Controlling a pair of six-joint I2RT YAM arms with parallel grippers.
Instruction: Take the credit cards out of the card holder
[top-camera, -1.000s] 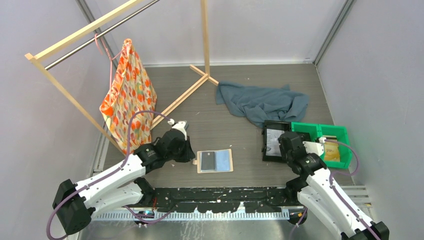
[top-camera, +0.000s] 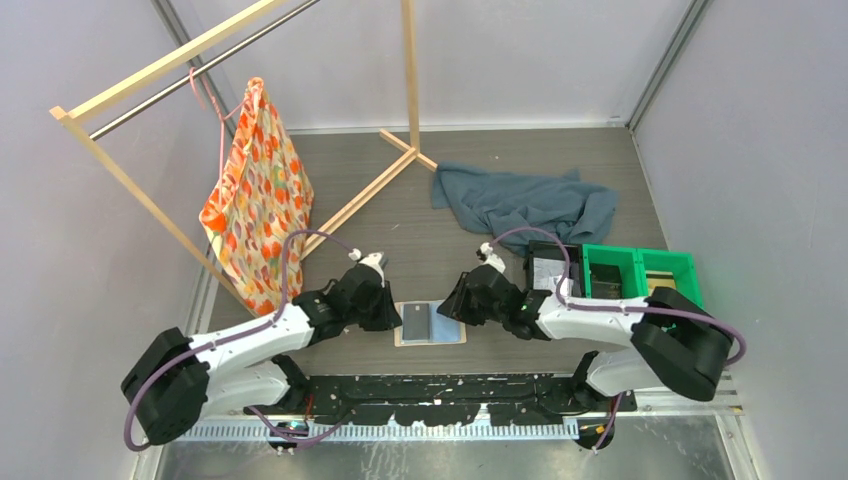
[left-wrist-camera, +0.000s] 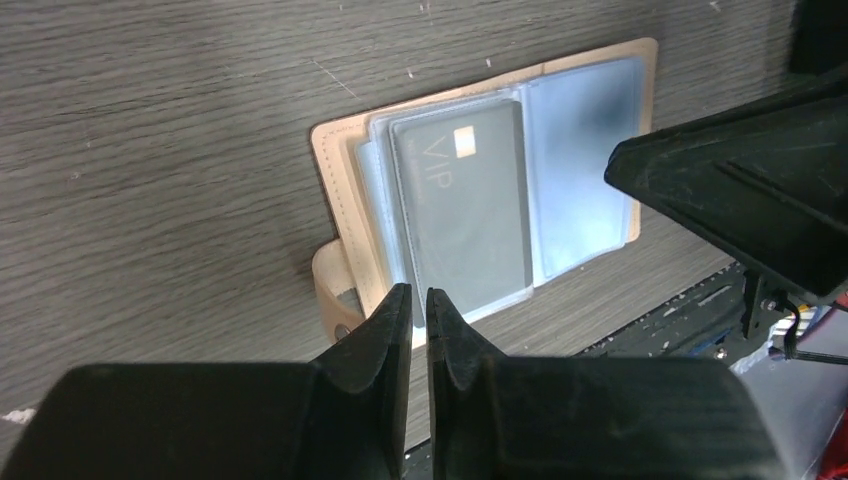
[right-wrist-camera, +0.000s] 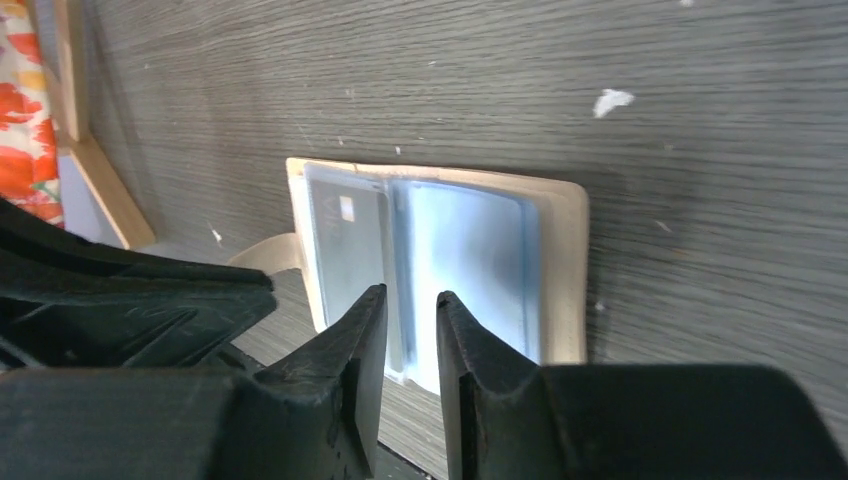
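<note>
The open card holder (top-camera: 447, 321) lies on the table between the grippers, tan at its edges, with clear sleeves holding a grey VIP card (left-wrist-camera: 460, 210) and a light blue side (right-wrist-camera: 465, 260); a strap sticks out at its left. My left gripper hovers over its left side, fingertips close together with a narrow gap. My right gripper is over the right part, fingertips slightly apart. Neither shows anything between its fingers.
Green bins (top-camera: 675, 265) and a black box (top-camera: 543, 255) stand at right. A grey-blue cloth (top-camera: 520, 200) lies behind; a wooden frame with a patterned bag (top-camera: 255, 200) fills the left.
My right arm has swung left from the bins to the card holder. My left arm has moved slightly right and toward the holder. The holder looks unchanged.
</note>
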